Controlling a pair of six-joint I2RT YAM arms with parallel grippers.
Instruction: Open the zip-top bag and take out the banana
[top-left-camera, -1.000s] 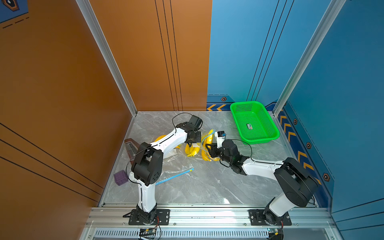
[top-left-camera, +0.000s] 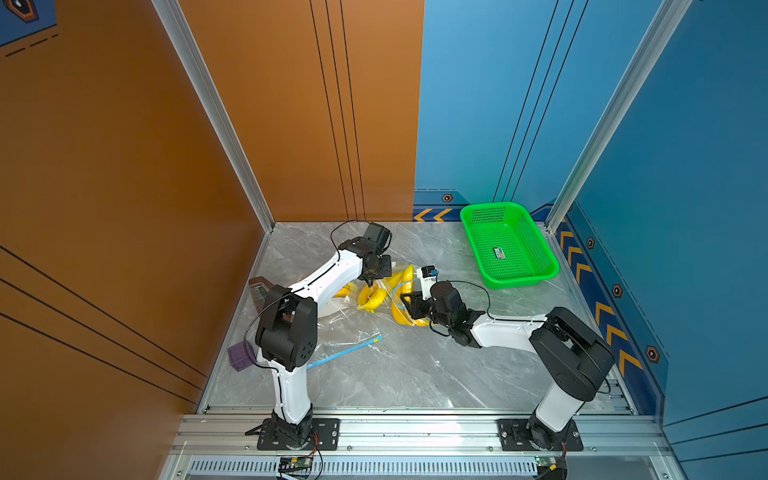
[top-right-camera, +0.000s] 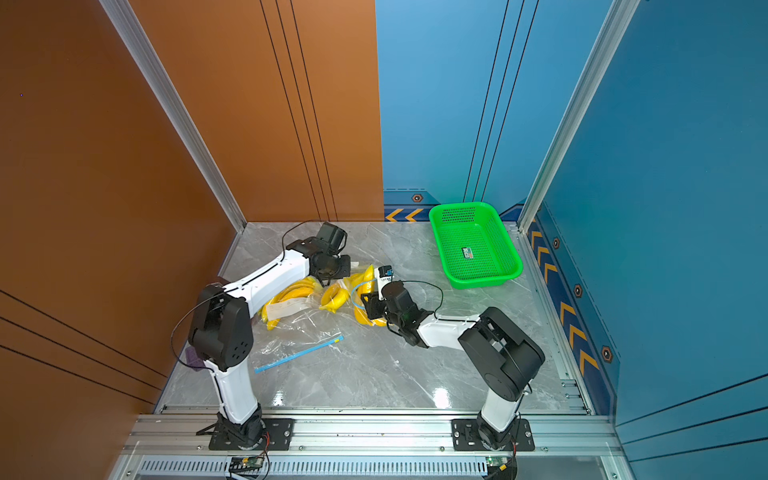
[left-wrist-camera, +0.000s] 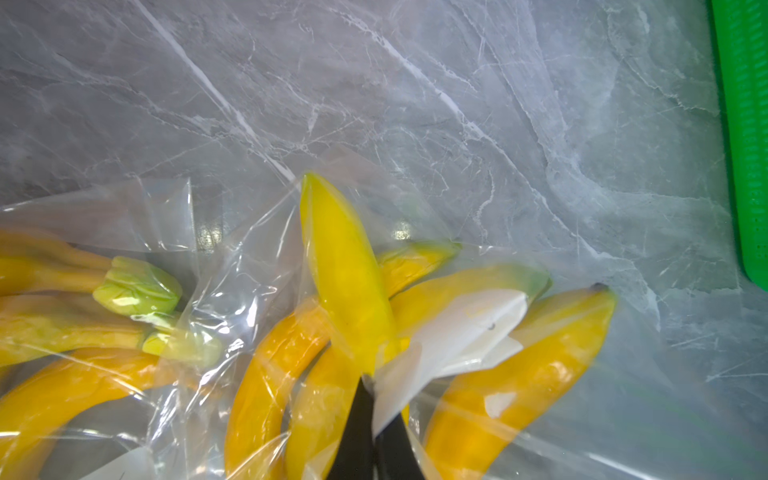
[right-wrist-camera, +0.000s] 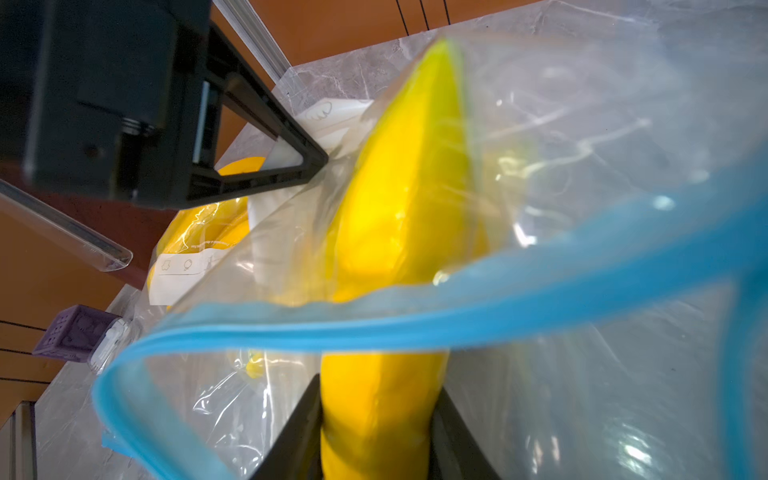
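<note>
My right gripper is shut on a yellow banana (right-wrist-camera: 384, 384), one finger on each side. The banana's lower part lies between the fingers, while its upper length reaches up behind the bag's blue zip edge (right-wrist-camera: 376, 326). Clear film of the bag (right-wrist-camera: 560, 144) spreads around it, with its mouth gaping towards the right wrist camera. In the left wrist view, my left gripper is shut at the bag's film, a folded white label (left-wrist-camera: 456, 336) at its tips. More bananas (left-wrist-camera: 520, 368) show through the film beside it.
Further left, a second group of bananas (top-right-camera: 292, 289) lies under clear film. A loose-looking blue strip (top-left-camera: 345, 351) crosses the table in front. The green basket (top-left-camera: 524, 280) stands back right and looks empty. A purple box (top-left-camera: 240, 355) sits at left. The front middle is otherwise clear.
Over the last second both grippers have shifted left, the left one also slightly back. The bag and bananas between them have moved left with them.
</note>
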